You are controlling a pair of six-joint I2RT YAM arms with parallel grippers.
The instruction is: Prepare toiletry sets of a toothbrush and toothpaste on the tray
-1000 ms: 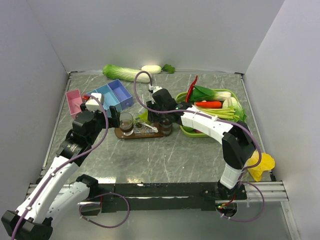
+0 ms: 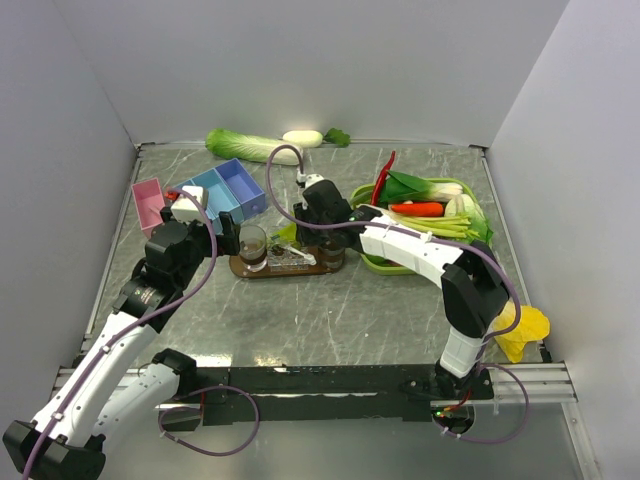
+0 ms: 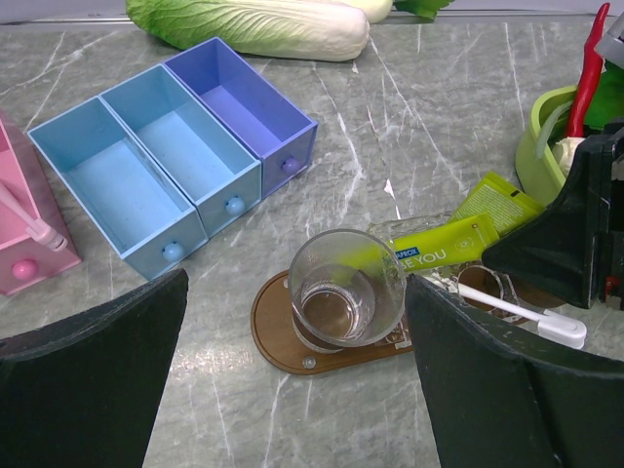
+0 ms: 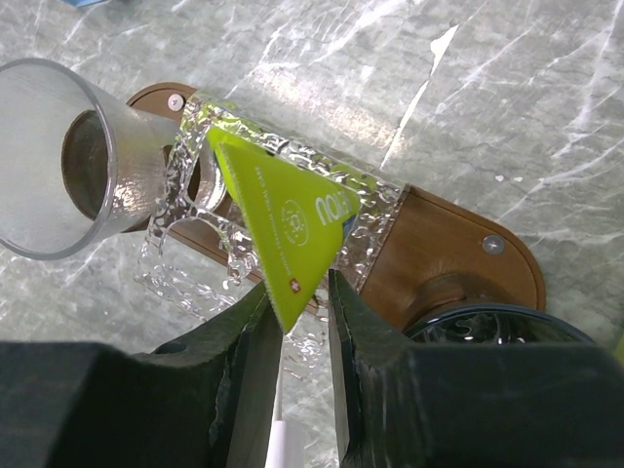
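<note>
Green toothpaste tubes [image 3: 444, 239] [image 4: 288, 224] rest in a crumpled clear holder [image 4: 195, 210] on the brown tray [image 3: 273, 322], between a clear cup [image 3: 341, 292] and a dark cup [image 4: 497, 327]. A white toothbrush [image 3: 551, 327] lies along the holder. My left gripper hangs open left of the tray, holding nothing. My right gripper is low over the holder, fingertips slightly apart just beside a tube's lower corner; whether it grips anything is unclear.
Blue bins [image 3: 127, 205] and a pink bin [image 2: 147, 205] stand left, a cabbage [image 2: 245, 146] at the back, a green basket of vegetables [image 2: 368, 260] right. The front counter is clear.
</note>
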